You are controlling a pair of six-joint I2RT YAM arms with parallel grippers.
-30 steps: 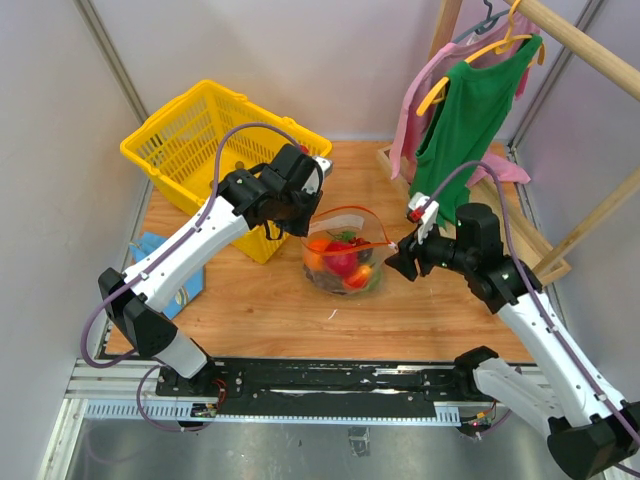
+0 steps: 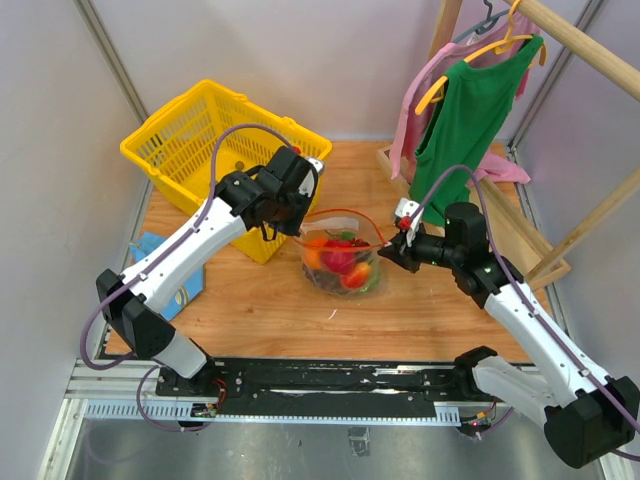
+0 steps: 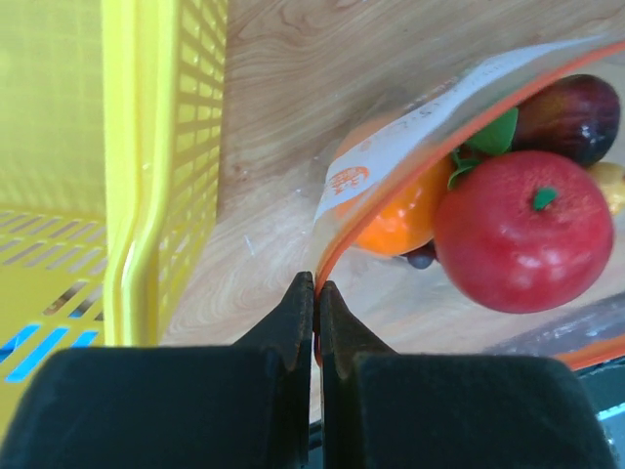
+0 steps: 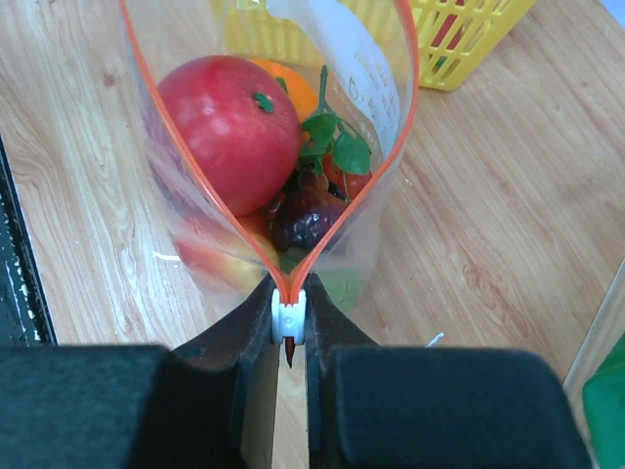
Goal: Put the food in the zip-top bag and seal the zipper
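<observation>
The clear zip top bag (image 2: 316,283) stands on the table with its orange-edged mouth wide open. Inside it lie a red fruit (image 3: 524,232), an orange (image 3: 400,215), a dark purple piece (image 4: 306,217) and green leaves (image 4: 335,147). My left gripper is shut on the bag's orange edge at its left corner. At the opposite corner, my right gripper is shut on the white zipper slider (image 4: 288,318), where the two orange edges meet.
A yellow basket (image 2: 205,105) stands at the back left, right beside the left gripper. Blue cloth (image 2: 190,290) lies at the left. Green and pink garments (image 2: 470,120) hang from a wooden rack at the back right. The front of the table is clear.
My right gripper has moved left and slightly down to the bag's right corner and now holds the slider. The left arm has barely moved, and the bag's mouth sits slightly further left.
</observation>
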